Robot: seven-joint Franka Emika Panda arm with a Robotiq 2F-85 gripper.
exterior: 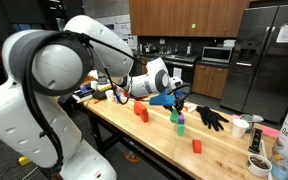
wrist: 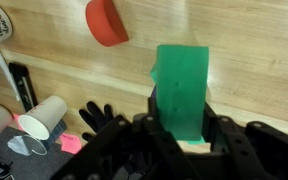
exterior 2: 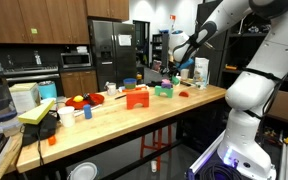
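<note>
A green block (wrist: 181, 90) fills the middle of the wrist view, with my gripper shut on it. In exterior view 1, the held block (exterior: 174, 116) hangs close to a purple block (exterior: 181, 119). That purple block rests on a second green block (exterior: 180, 130), forming a small upright stack on the wooden table. From above, the held block hides most of the stack, so whether they touch cannot be told. A red block (wrist: 106, 20) lies apart on the table.
Black gloves (exterior: 210, 118) lie just beyond the stack. A white cup (exterior: 241, 127) and bowls (exterior: 259, 165) stand toward the right. A larger red block is at the left. Bare tabletop (exterior: 164, 146) shows in front of the stack.
</note>
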